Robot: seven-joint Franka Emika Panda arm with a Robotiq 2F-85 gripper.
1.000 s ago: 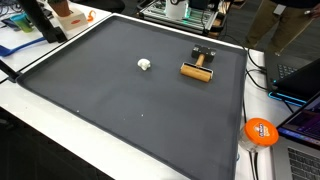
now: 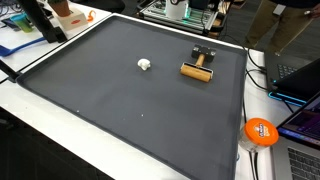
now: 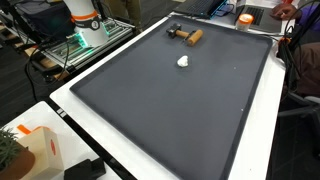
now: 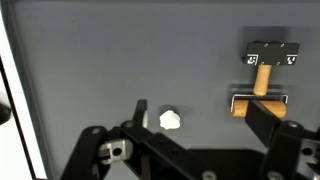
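Observation:
On the dark grey mat [image 2: 110, 100] lies a small white crumpled-looking lump [image 2: 144, 64], seen also in the second exterior view as a white lump [image 3: 183, 61]. A tool with a wooden roller [image 2: 196, 72] and a black block at its other end rests near the mat's far right. From above, the wrist view shows its black block [image 4: 272, 53], wooden handle [image 4: 263, 80] and roller [image 4: 270, 108]. My gripper stands open above the mat, its fingers wide apart. The white lump [image 4: 170, 119] appears between them in the picture, well below and untouched.
An orange-lidded tub [image 2: 261, 132] and a laptop [image 2: 290, 80] stand off the mat on the right. In the second exterior view, a potted plant [image 3: 15, 155] sits at the near left corner. Most of the mat is bare.

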